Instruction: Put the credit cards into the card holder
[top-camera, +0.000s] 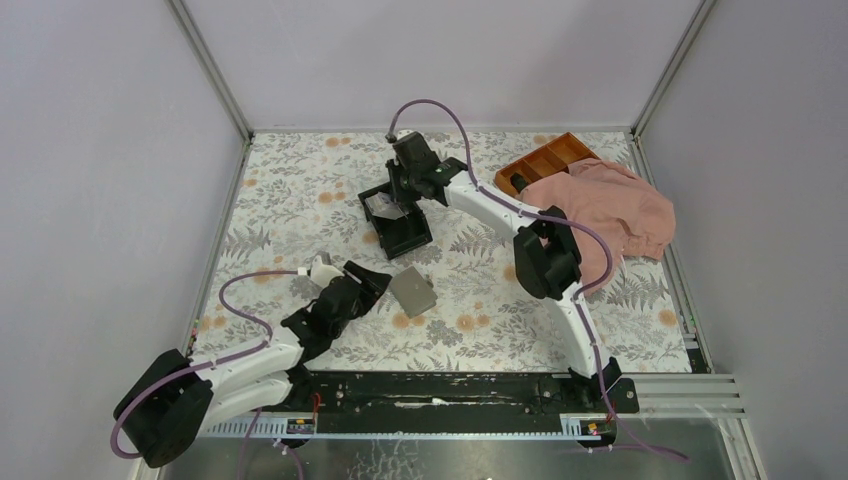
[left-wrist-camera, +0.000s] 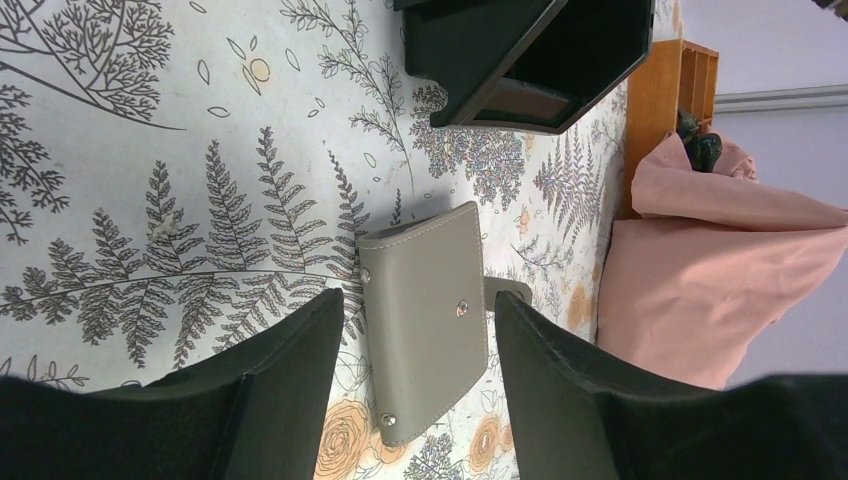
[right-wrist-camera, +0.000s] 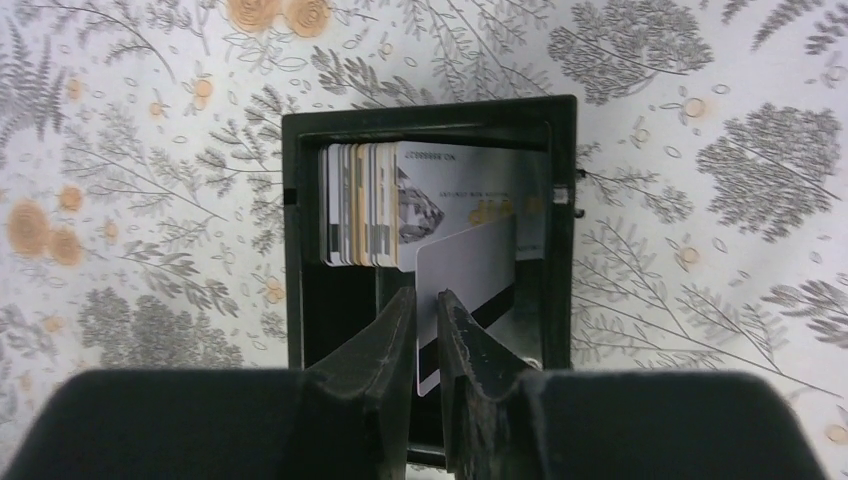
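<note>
A black box (top-camera: 404, 236) in mid-table holds a row of cards (right-wrist-camera: 460, 180) along one end, seen in the right wrist view. My right gripper is down over the box, with a white card (right-wrist-camera: 470, 260) with a dark stripe tilted at its fingertips; whether it grips it firmly is unclear. Below the box lies a grey leather card holder (left-wrist-camera: 420, 330), with a small tab at its side (top-camera: 410, 290). My left gripper is open above the holder, nothing between its fingers.
A wooden compartment tray (top-camera: 545, 160) stands at the back right, with a pink cloth (top-camera: 610, 215) beside and over part of it. The table's left and front middle are mostly clear.
</note>
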